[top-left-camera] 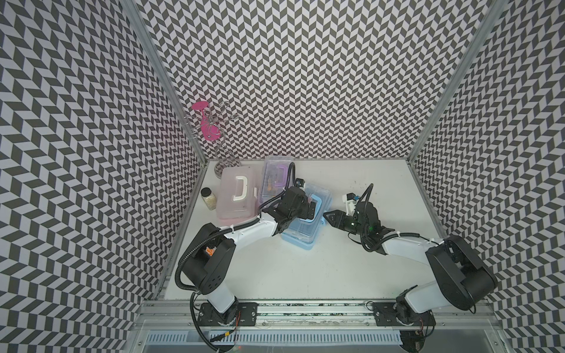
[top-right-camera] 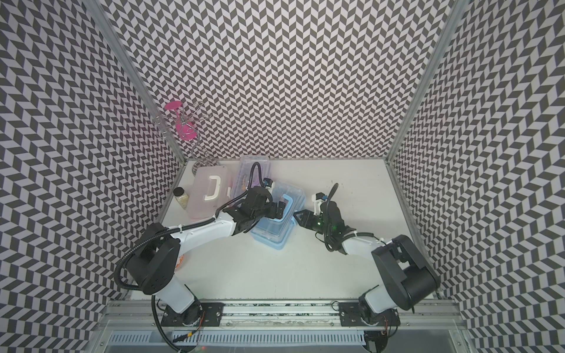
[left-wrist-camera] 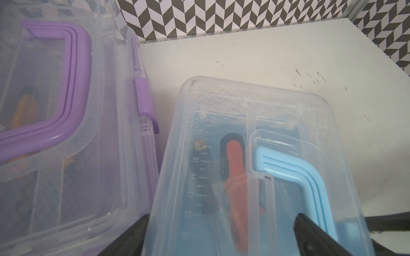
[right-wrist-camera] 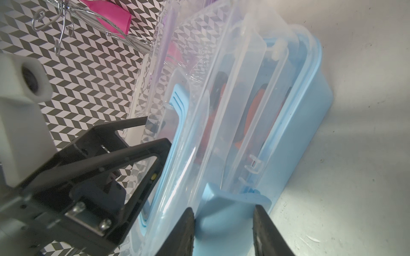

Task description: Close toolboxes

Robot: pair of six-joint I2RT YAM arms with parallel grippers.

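The blue toolbox (top-left-camera: 305, 234) has a clear lid with a light blue handle (left-wrist-camera: 294, 162) and tools inside. My left gripper is over this lid, its fingers wide apart and the lid showing between them. At the box's right side stands my right gripper, open, with the blue latch (right-wrist-camera: 230, 217) between its fingers. That latch sticks out from the box; I cannot tell whether the lid sits fully down on the base. The purple toolbox (left-wrist-camera: 79, 106) has its lid down and its side latch (left-wrist-camera: 146, 96) lies against the side. Leftmost is the pink toolbox (top-left-camera: 236, 203), lid down.
A black-capped jar (top-left-camera: 208, 199) stands left of the pink box. Behind it is a wire rack (top-left-camera: 226, 164) with pink items. Something orange (top-left-camera: 209, 251) lies partly behind the left arm. The table's right half and front are mostly clear.
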